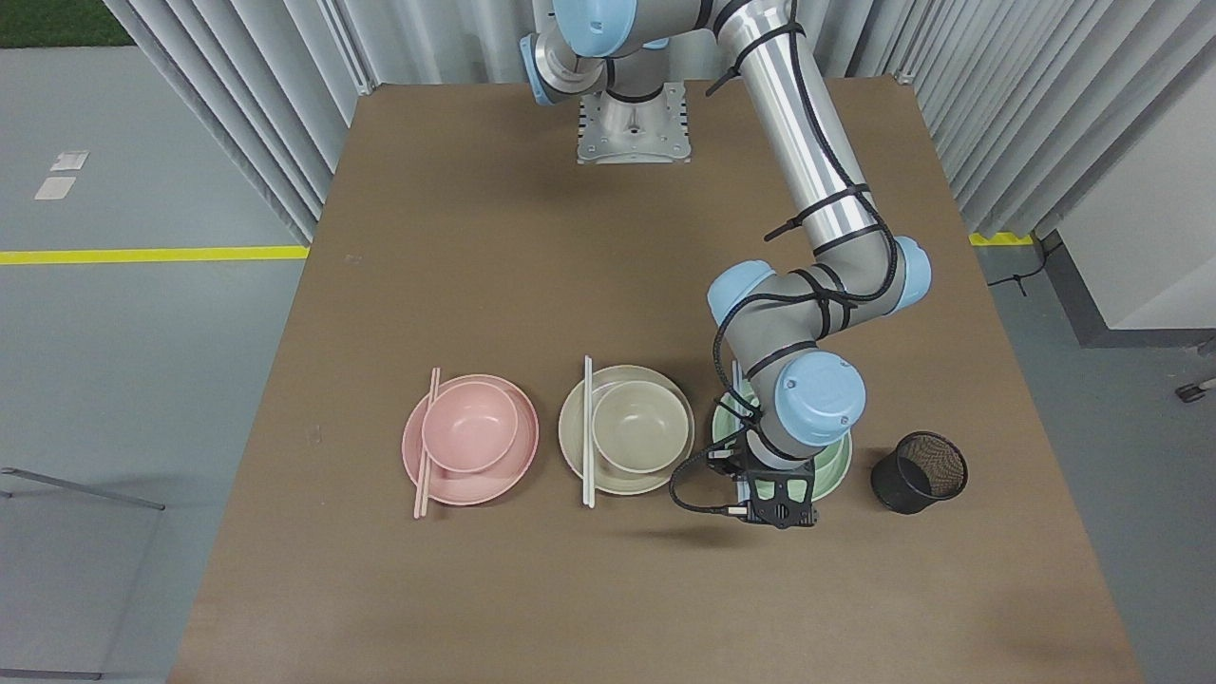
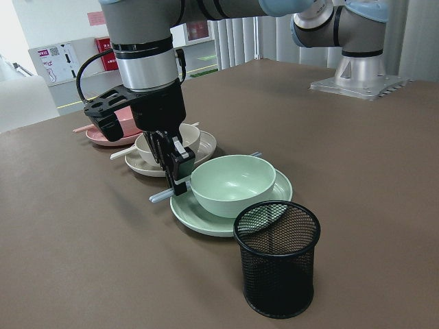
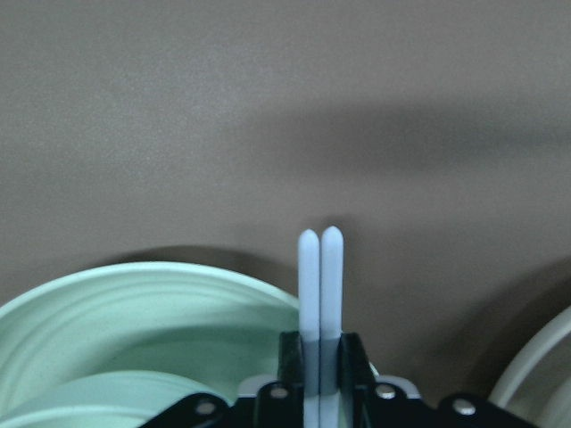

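Observation:
In the wrist view my gripper is closed on a pair of pale blue chopsticks [image 3: 331,276], held side by side at the edge of the mint plate [image 3: 178,312]. The left view shows them low along that plate [image 2: 199,219], which holds a mint bowl [image 2: 233,181], with my gripper [image 2: 178,181] at their near end. In the front view my arm hides much of the mint set.
A black mesh cup [image 1: 918,479] stands right of the mint set. A cream bowl and plate [image 1: 638,424] with chopsticks, and a pink set [image 1: 469,424], sit to the left. The table's front and back are largely clear.

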